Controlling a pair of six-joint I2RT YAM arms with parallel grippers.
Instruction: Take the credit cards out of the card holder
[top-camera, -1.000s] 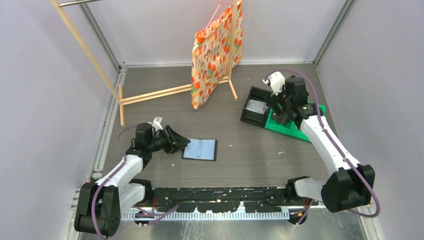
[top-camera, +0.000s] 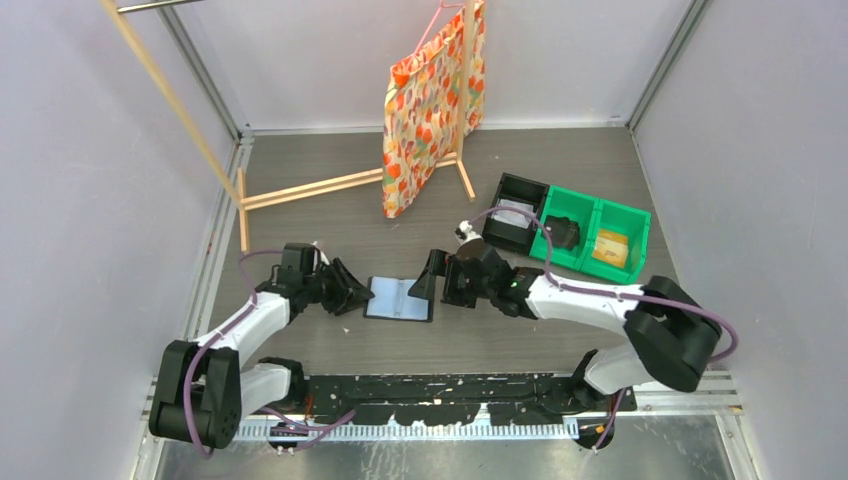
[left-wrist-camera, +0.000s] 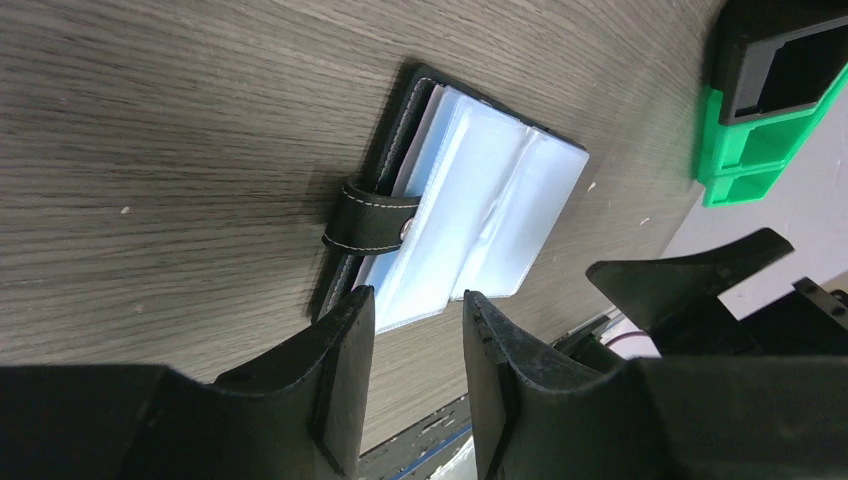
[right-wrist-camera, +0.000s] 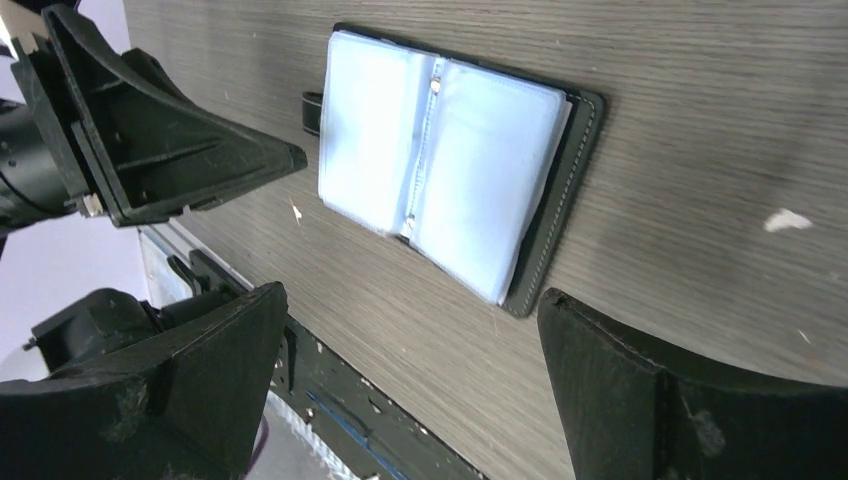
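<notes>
The card holder (top-camera: 397, 298) lies open on the table, black with a stitched edge and a snap strap (left-wrist-camera: 368, 220), pale translucent sleeves (right-wrist-camera: 480, 180) spread on it. Whether cards are inside the sleeves I cannot tell. My left gripper stands open at the holder's left side, nothing between its fingers. My right gripper is open over the holder's right part, just above it, also empty; in the top view it partly covers that end.
Black and green bins (top-camera: 617, 225) stand at the back right. A wooden rack (top-camera: 310, 190) with a flowered cloth (top-camera: 420, 130) stands behind. The table between is clear.
My right arm has swung from over the bins down and left to the card holder. The left gripper has shifted only slightly.
</notes>
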